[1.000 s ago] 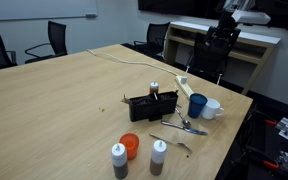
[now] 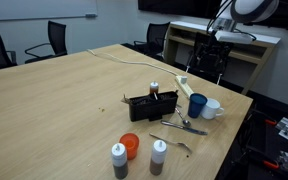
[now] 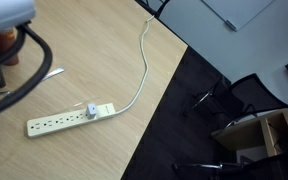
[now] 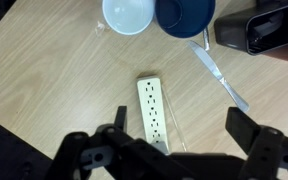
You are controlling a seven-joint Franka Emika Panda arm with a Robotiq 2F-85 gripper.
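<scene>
My gripper is open, its two dark fingers wide apart and nothing between them. In the wrist view a white power strip (image 4: 152,112) lies on the table below, its near end partly hidden by the gripper's body. Exterior view 2 shows the strip (image 3: 69,122) with a white plug (image 3: 92,110) at one end and a cord running away across the table. From exterior view 1 the gripper (image 2: 213,54) hangs high at the back right, clear of the table.
A blue cup (image 2: 197,104) and a white mug (image 2: 212,108) stand side by side near the right edge. A black box (image 2: 151,105), a knife (image 4: 219,75), an orange-red lid (image 2: 130,141) and two bottles (image 2: 119,160) occupy the nearer area. The table's left side is bare.
The arm at the back right has shifted slightly, its gripper now lower and a little to the left. Objects on the table have stayed put.
</scene>
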